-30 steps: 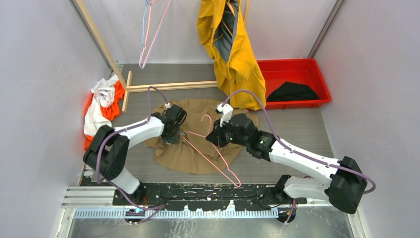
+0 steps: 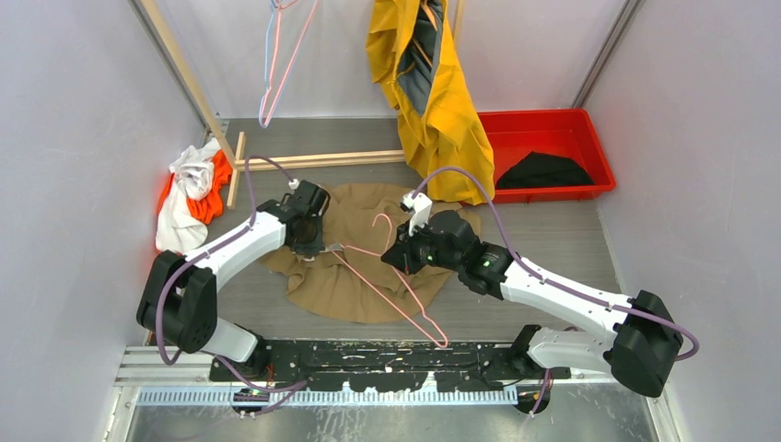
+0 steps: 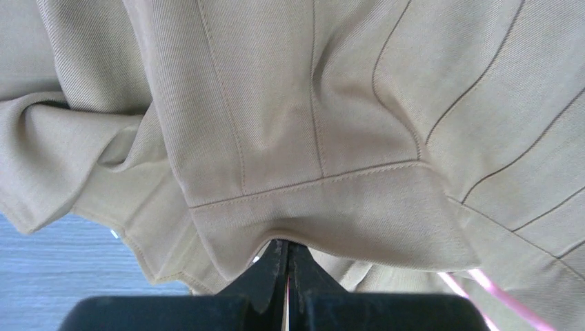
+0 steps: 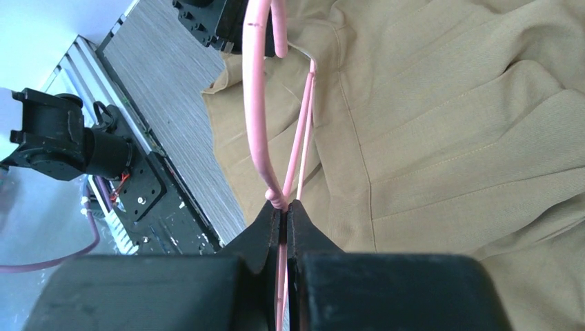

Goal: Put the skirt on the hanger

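The brown skirt lies spread on the floor between both arms, folded and wrinkled. A pink wire hanger lies over it; my right gripper is shut on it below the hook. In the top view the hanger's left end reaches under the skirt's edge by my left gripper. That gripper is shut at the skirt's hem fold; in its wrist view the fingertips meet at the edge of the fold, and whether fabric is between them is hard to tell.
A yellow garment hangs at the back. A red bin with black cloth stands back right. White and orange cloths lie at the left. A wooden rack spans the back, with spare hangers hanging above.
My left arm has moved a little left and toward the back, drawing back slightly from the hanger. The right arm and hanger are nearly unchanged.
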